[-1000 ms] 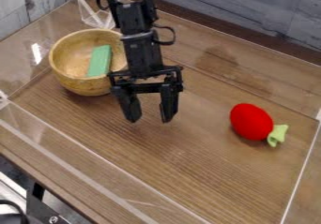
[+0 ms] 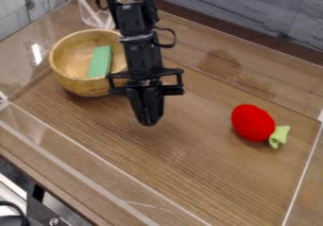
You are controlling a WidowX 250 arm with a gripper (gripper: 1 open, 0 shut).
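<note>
My black gripper (image 2: 151,109) hangs near the middle of the wooden table (image 2: 151,173), its fingertips low and close together at the centre; whether anything is between them cannot be made out. To its left and behind it sits a yellow bowl (image 2: 74,78) with a green block (image 2: 100,61) in it. On the right lie a red object (image 2: 252,122) and a small light-green piece (image 2: 280,134) against it, both apart from the gripper.
The front and middle of the table are clear, as is the area behind the red object. The table's edge with dark cables shows at the lower left, and a pale wall at the upper left.
The fingers stood spread apart about a second ago and have since drawn together at the centre. The arm has shifted only slightly, and the objects on the table have not moved.
</note>
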